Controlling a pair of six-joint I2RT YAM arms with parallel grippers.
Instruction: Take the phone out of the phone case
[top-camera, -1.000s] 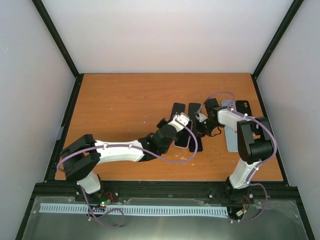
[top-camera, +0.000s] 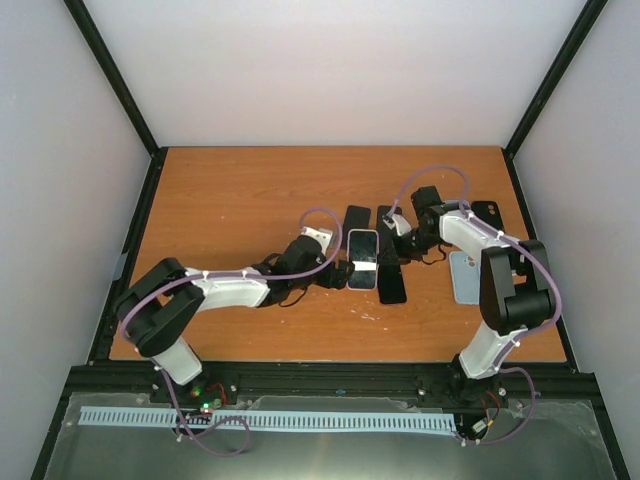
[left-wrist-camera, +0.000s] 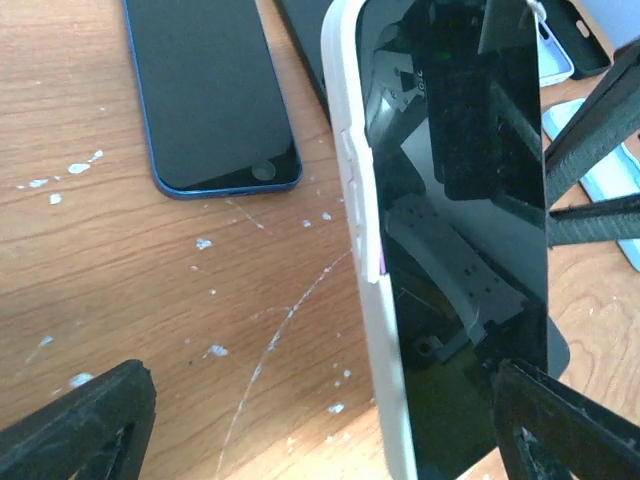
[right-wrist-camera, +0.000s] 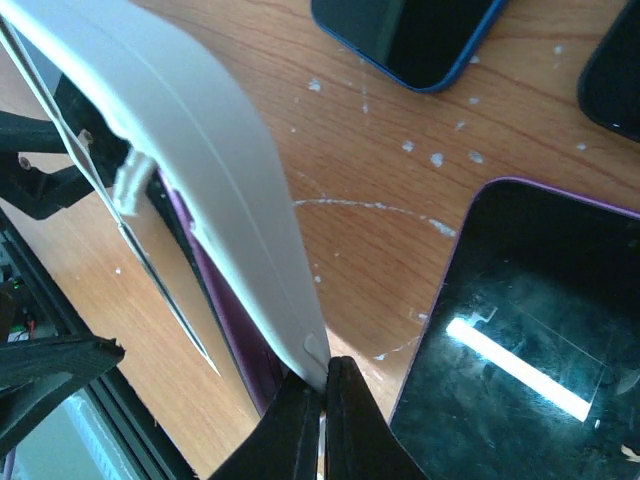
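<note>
A phone (left-wrist-camera: 470, 200) with a dark glossy screen sits in a white phone case (left-wrist-camera: 376, 330), both raised off the table with the screen facing up. In the right wrist view the case (right-wrist-camera: 215, 150) stands slightly away from the phone's purple side (right-wrist-camera: 228, 300). My right gripper is shut on the thin lower end of the white case. My left gripper is open; the lower end of phone and case comes between its fingers, closer to the right-hand one. From above, the left gripper (top-camera: 345, 274) is at the left side of the phone.
Other dark phones lie flat close by: a blue-edged phone (left-wrist-camera: 215, 90) and a purple-edged phone (right-wrist-camera: 530, 330). A light blue case (top-camera: 466, 278) and a black case (top-camera: 488, 214) lie to the right. The table's left half is clear.
My left gripper moved from over the phone to its left side. The white-cased phone has straightened slightly. The right arm has shifted only a little.
</note>
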